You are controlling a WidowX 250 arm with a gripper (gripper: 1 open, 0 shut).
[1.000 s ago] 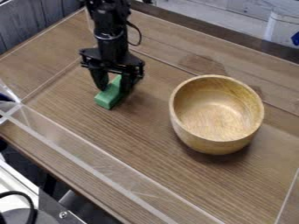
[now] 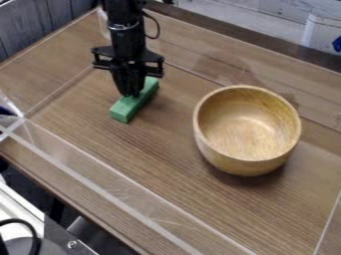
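A green oblong block (image 2: 131,106) lies on the wooden table left of centre, tilted diagonally. My black gripper (image 2: 130,76) stands over the far end of the block, coming from the top; whether its fingers touch the block or how far apart they are is hard to make out. A large tan wooden bowl (image 2: 246,135) sits to the right, apart from the block.
The wooden table (image 2: 160,199) is clear in front and to the far left of the block. A dark cable or object lies at the bottom left corner, and a clear plastic item shows at the left edge.
The gripper has moved up and back, away from the viewer, uncovering more of the green block, which appears shifted slightly.
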